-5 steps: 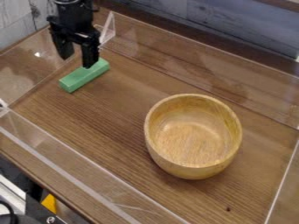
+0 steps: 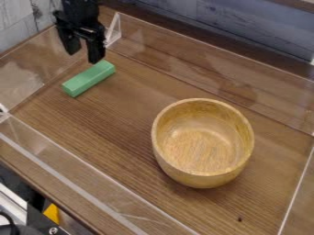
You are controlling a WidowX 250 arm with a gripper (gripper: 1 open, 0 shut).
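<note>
My black gripper (image 2: 84,42) hangs at the top left of the camera view, above and behind a green rectangular block (image 2: 88,79) lying on the wooden surface. Its fingers appear apart, with nothing seen between them. A large yellow bowl (image 2: 203,138) sits at the lower right, well away from the gripper.
The middle and right of the wooden surface (image 2: 208,55) are clear apart from the bowl. A small yellow object (image 2: 50,210) and dark items show beyond the edge at the lower left.
The gripper has moved back, toward the top of the view, away from the green block. The block and bowl look unmoved.
</note>
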